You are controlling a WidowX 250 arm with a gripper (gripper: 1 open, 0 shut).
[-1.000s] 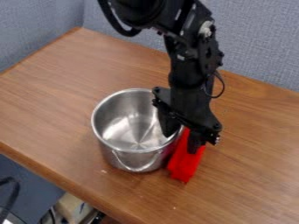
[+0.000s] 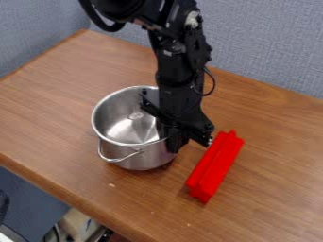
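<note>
A steel pot [image 2: 119,123] with a wire handle stands on the wooden table. My black gripper [image 2: 180,137] is low at the pot's right side, over its rim, its fingertips near the outer wall; whether anything is between them is hidden. A red elongated block [image 2: 213,167] lies on the table just right of the pot and the gripper.
The wooden table [image 2: 63,85] is otherwise clear to the left, back and right. Its front left edge [image 2: 51,180] runs close to the pot, with a grey area and cables below.
My gripper has moved left toward the pot. The pot has shifted and its handle turned; more of the red block now shows.
</note>
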